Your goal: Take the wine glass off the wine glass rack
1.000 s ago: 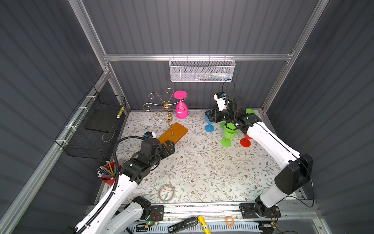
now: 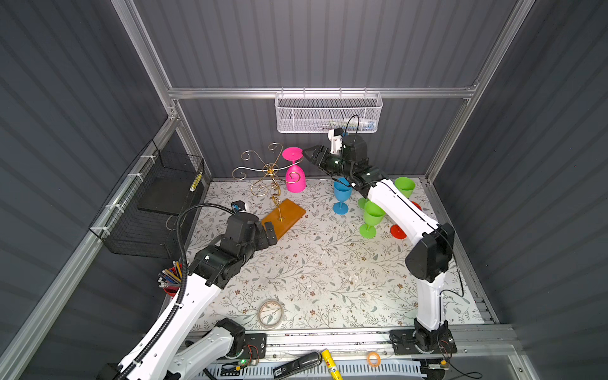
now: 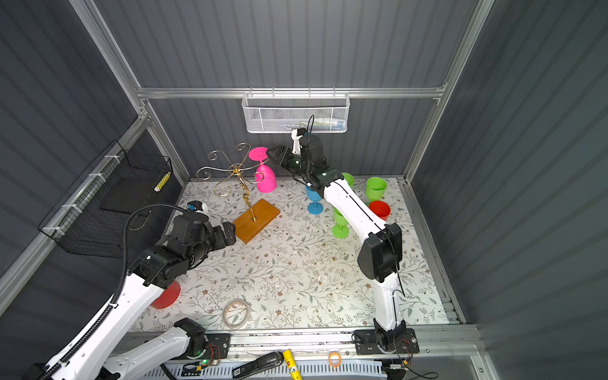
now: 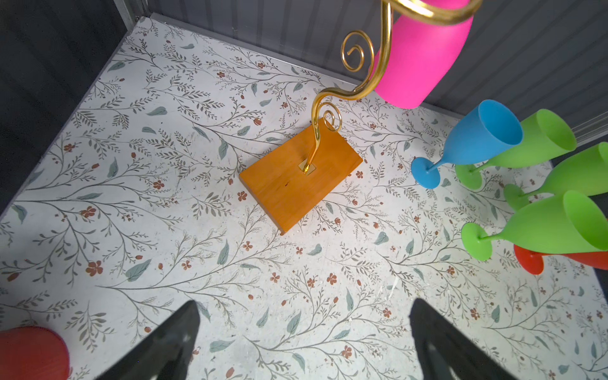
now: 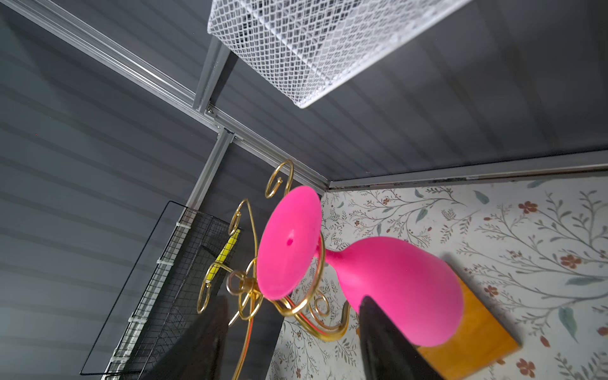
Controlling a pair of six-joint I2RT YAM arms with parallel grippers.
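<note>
A pink wine glass (image 2: 295, 177) hangs upside down in the gold rack (image 2: 270, 171), which stands on an orange board (image 2: 288, 216). My right gripper (image 2: 309, 154) is just right of the glass's foot, fingers parted; in the right wrist view the pink foot (image 5: 288, 240) lies ahead of the fingertips, with nothing between them. My left gripper (image 2: 266, 233) is open in front of the rack at the left, empty, above the table.
Blue (image 4: 478, 133), green and red glasses stand at the right. A white mesh basket (image 2: 328, 110) hangs on the back wall above, a black wire basket (image 2: 158, 202) on the left. The front middle is clear.
My right gripper has risen and moved left toward the pink glass's foot. The left arm rose slightly earlier; the rack and glass look unmoved.
</note>
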